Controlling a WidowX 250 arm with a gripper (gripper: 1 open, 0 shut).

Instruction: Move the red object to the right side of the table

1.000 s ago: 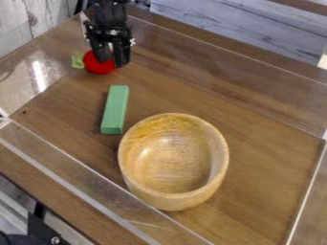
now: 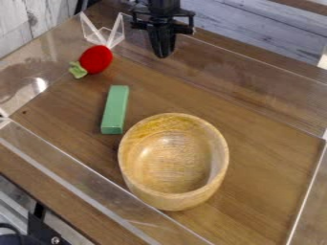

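The red object (image 2: 96, 58), rounded with a green end, lies on the wooden table near the far left edge. My black gripper (image 2: 163, 50) is at the far side of the table, to the right of the red object and clearly apart from it. Its fingers point down, and no object shows at them. They are too small and dark to tell whether they stand open or shut.
A green block (image 2: 115, 109) lies left of centre. In front of it to the right stands a large wooden bowl (image 2: 174, 122). The right side of the table (image 2: 262, 124) is bare. A white wire-like shape (image 2: 99, 31) shows behind the red object.
My gripper grabbed at the red object, but its fingers closed without catching it. From over the red object, my gripper has moved right and slightly back. The red object, now uncovered, remains at the left. The green block and the bowl have not moved.
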